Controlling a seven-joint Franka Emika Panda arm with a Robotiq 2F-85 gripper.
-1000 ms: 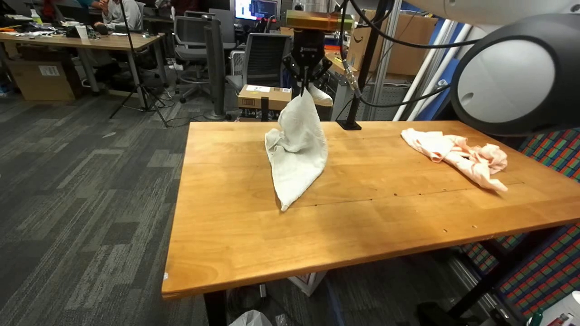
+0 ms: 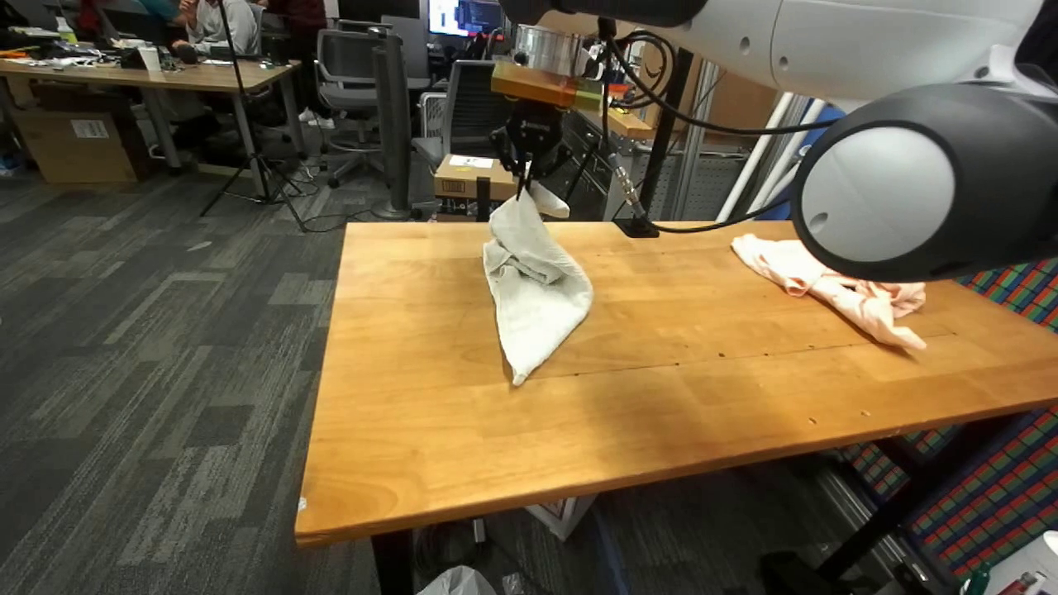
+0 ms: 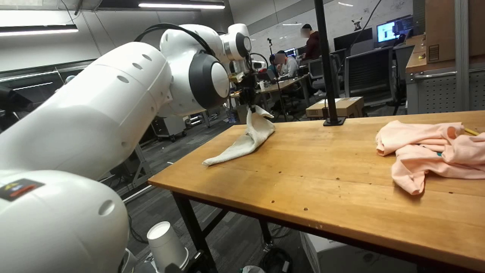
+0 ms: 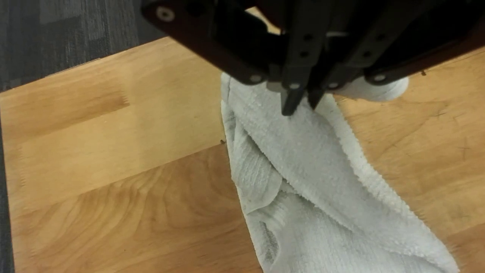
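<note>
A white towel (image 2: 540,287) lies partly on the wooden table, its upper end raised to my gripper (image 2: 527,183) near the table's far edge. My gripper (image 3: 253,109) is shut on the towel (image 3: 257,134), pinching it close to a corner, with a short flap hanging over beyond the fingers. From the wrist view, the towel (image 4: 313,168) runs down and away from the gripper in loose folds. The exact pinch point is hidden behind the dark fingers (image 4: 293,102). The towel's pointed lower end rests on the tabletop.
A crumpled peach cloth (image 2: 833,283) lies on the right part of the table. Behind it a black post (image 3: 334,121) is fixed at the table's far edge. The front and middle of the tabletop are bare.
In exterior view 1, my gripper has moved left and slightly lower, carrying the towel's raised end. The towel now sags and folds more, while its lower tip stays put.
</note>
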